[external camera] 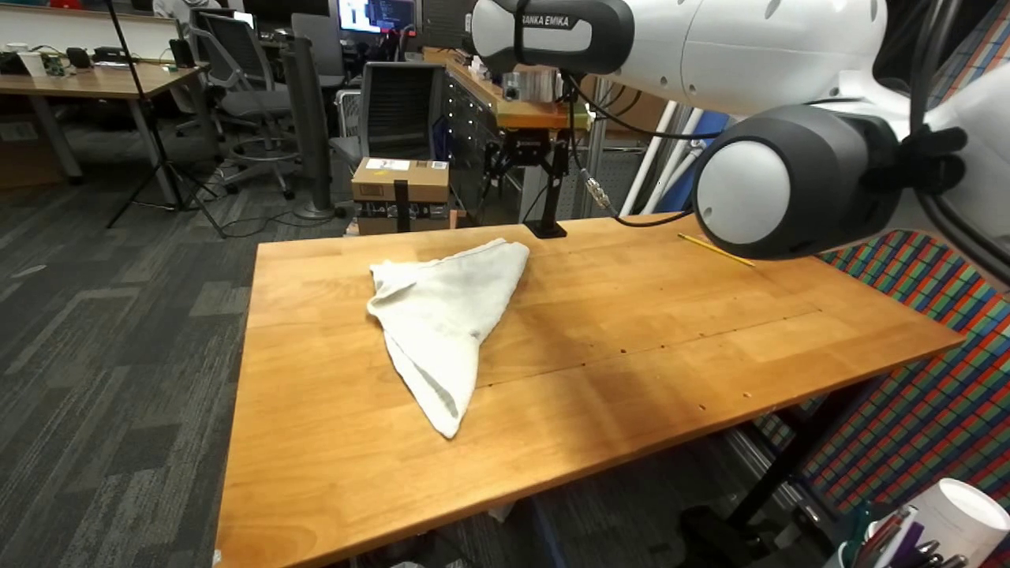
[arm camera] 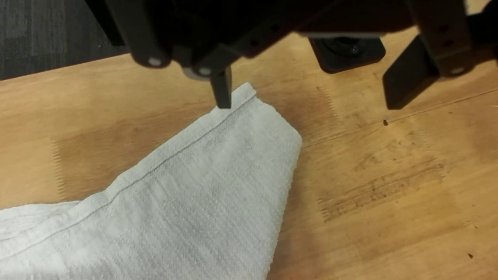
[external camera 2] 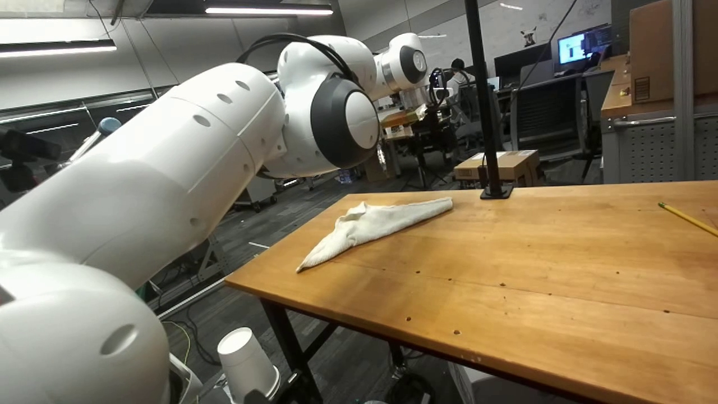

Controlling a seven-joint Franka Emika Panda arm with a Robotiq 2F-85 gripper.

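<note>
A white cloth [external camera: 445, 312] lies folded to a rough triangle on the wooden table, left of its middle. In exterior view 2 the cloth [external camera 2: 377, 223] looks low and slightly rumpled near the table's left end. My gripper is open, its two fingers wide apart and nothing held. The wrist view has one corner of the cloth [arm camera: 196, 196] below the left fingertip, with bare wood under the right one. In exterior view 1 the gripper [external camera: 522, 184] hangs above the far table edge, well over the surface.
A black post base [external camera: 545, 229] stands at the table's far edge, close to the gripper in that view. A yellow pencil [external camera: 716, 249] lies at the back right. Bare wood [external camera: 653, 341] spreads right of the cloth. A cardboard box [external camera: 400, 189] sits beyond the table.
</note>
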